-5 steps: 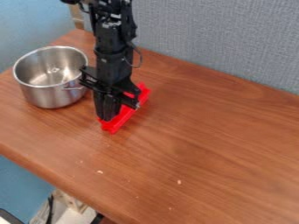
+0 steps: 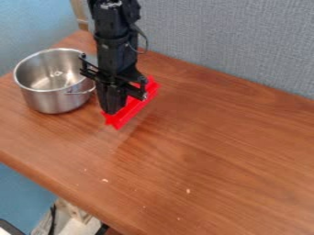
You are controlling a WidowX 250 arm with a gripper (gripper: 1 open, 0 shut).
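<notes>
My black gripper (image 2: 113, 95) hangs from the top over the red object (image 2: 135, 108), a long ridged piece lifted just above the wooden table, and hides part of it. Its fingertips are at the red object's near-left part; whether anything is between them is hard to see. A steel pot (image 2: 51, 90) stands to the left, beside the gripper.
The wooden table (image 2: 215, 161) is clear to the right and in front. A grey wall (image 2: 233, 41) runs along the back. The table's edge borders a blue area at the lower left, with cables below.
My gripper has risen a little and shifted slightly left, toward the pot. The red object shows a little higher in the view than before.
</notes>
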